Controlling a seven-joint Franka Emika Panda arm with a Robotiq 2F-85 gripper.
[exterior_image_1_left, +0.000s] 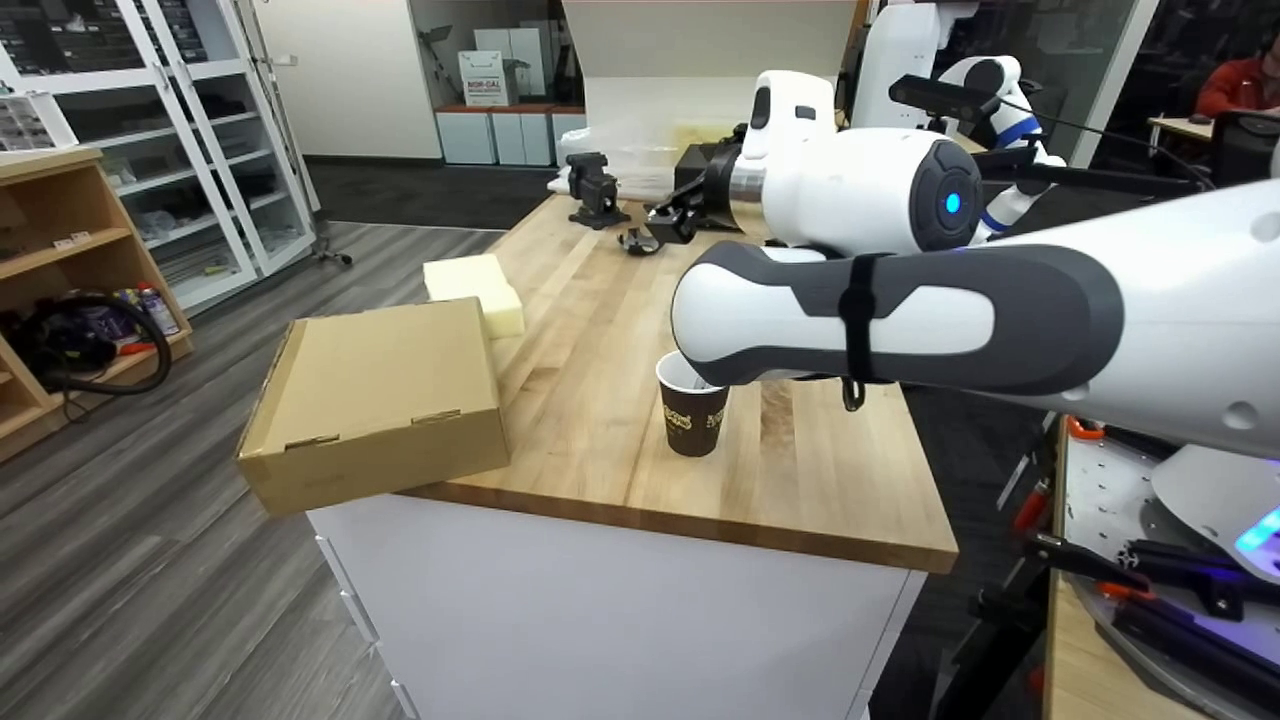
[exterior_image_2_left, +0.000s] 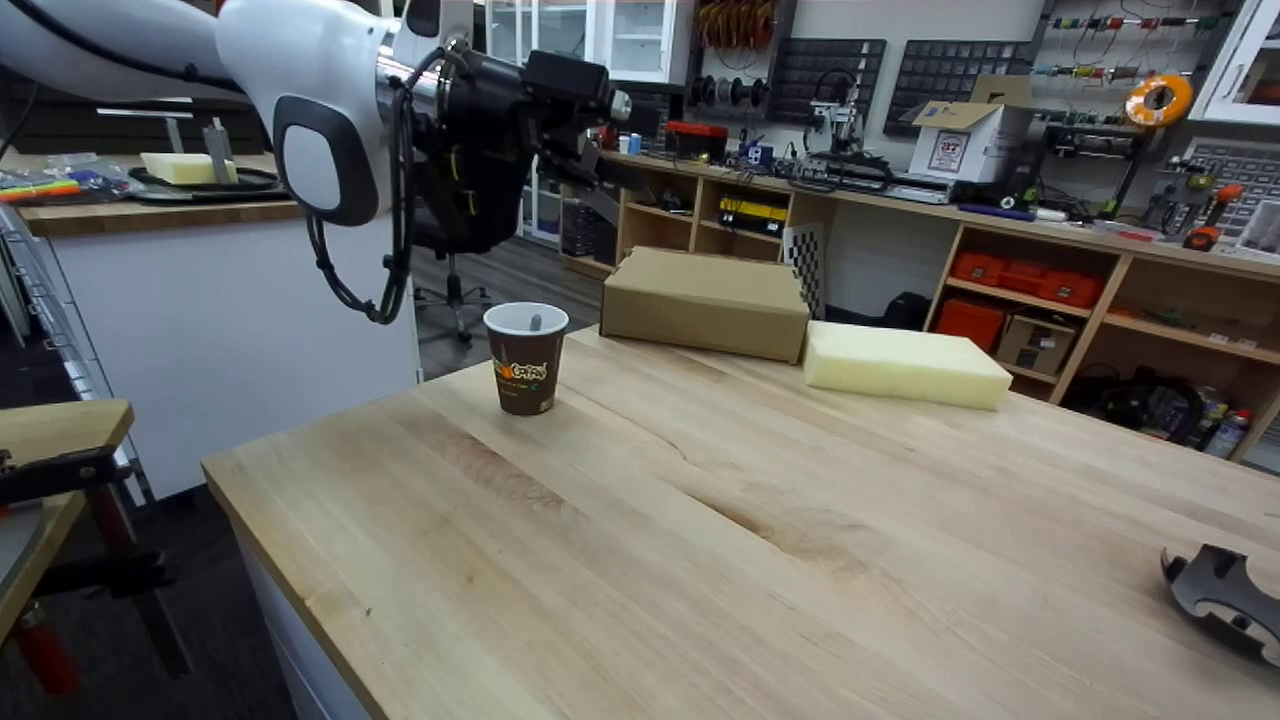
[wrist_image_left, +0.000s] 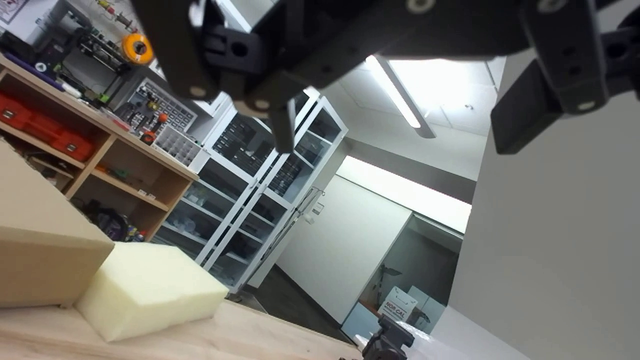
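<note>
My gripper stands open in the wrist view, its dark fingers (wrist_image_left: 523, 110) wide apart and nothing between them. In exterior view 2 the gripper (exterior_image_2_left: 606, 168) hangs above the wooden table (exterior_image_2_left: 624, 540), pointing away from the arm. A brown paper cup (exterior_image_2_left: 525, 378) with a white rim stands upright on the table, lower than the gripper. A thin grey item (exterior_image_2_left: 537, 322) shows inside the cup's mouth. In exterior view 1 the arm partly covers the cup (exterior_image_1_left: 693, 420).
A closed cardboard box (exterior_image_1_left: 378, 390) overhangs the table's left edge. Beside it lies a pale yellow foam block (exterior_image_2_left: 906, 362). A black curved part (exterior_image_2_left: 1224, 600) and a black stand (exterior_image_1_left: 594, 190) are farther along the table. Much of the tabletop's middle is bare.
</note>
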